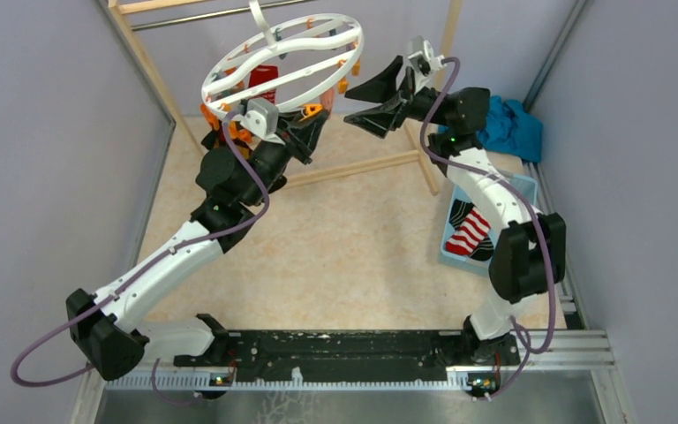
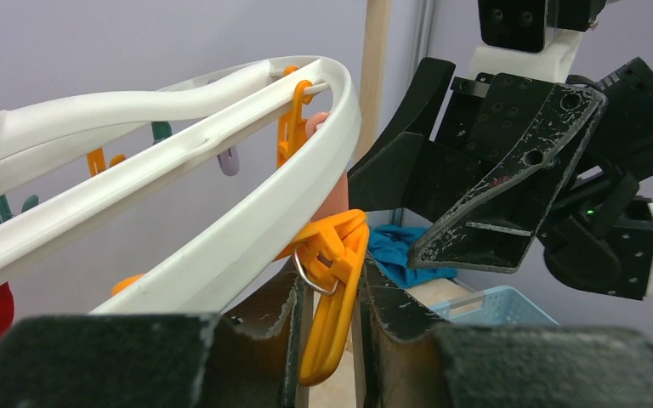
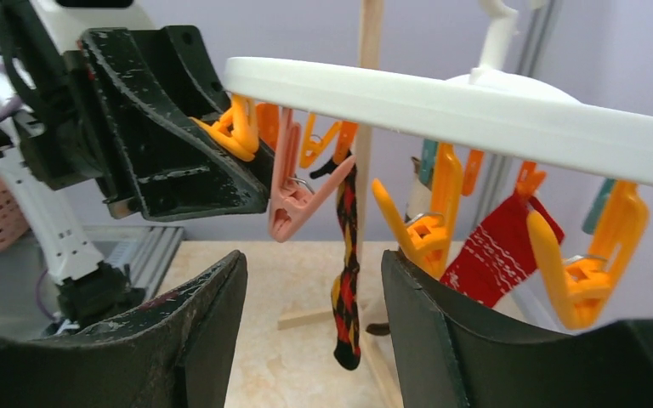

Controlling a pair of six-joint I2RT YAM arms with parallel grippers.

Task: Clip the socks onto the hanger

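The white round hanger (image 1: 282, 49) hangs at the top middle, with coloured clips along its rim. My left gripper is shut on an orange clip (image 2: 340, 255) at the rim. My right gripper stands open to the right of the hanger, facing a pink clip (image 3: 293, 204) and several orange clips. A dark sock with red and yellow markings (image 3: 349, 280) hangs from the hanger behind them, and a red sock (image 3: 493, 251) hangs beside it. More socks, striped red and white or black (image 1: 468, 231) and white, lie in the blue basket (image 1: 453, 268).
A blue cloth (image 1: 512, 128) lies at the back right, behind the basket. Wooden bars (image 1: 353, 168) cross the back of the work surface. The middle of the surface is clear.
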